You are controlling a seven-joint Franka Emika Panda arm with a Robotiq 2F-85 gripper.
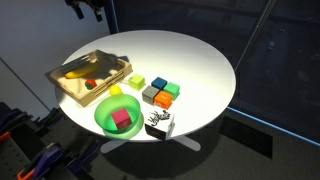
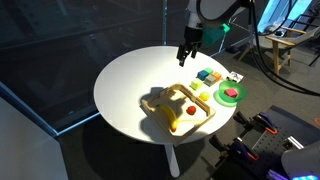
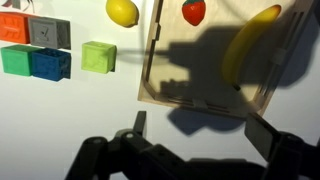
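My gripper is open above the white table, with nothing between its fingers; in exterior view 1 it hangs at the top left [image 1: 89, 14]. Beneath and ahead of it in the wrist view is a shallow wooden tray [image 3: 150, 70]. A yellow banana [image 3: 248, 45] and a red strawberry [image 3: 194, 11] lie inside the tray. Outside the tray sit a lemon [image 3: 122, 12] and a yellow-green block [image 3: 98, 57]. Beside that block, blue [image 3: 50, 65], grey [image 3: 50, 33], green [image 3: 17, 60] and orange [image 3: 13, 27] blocks stand close together.
A green bowl [image 1: 103, 112] holding a red block [image 1: 121, 118] stands near the table edge. Close to it is a white box with black markings [image 1: 159, 124]. Much of the round table [image 1: 205, 55] is bare.
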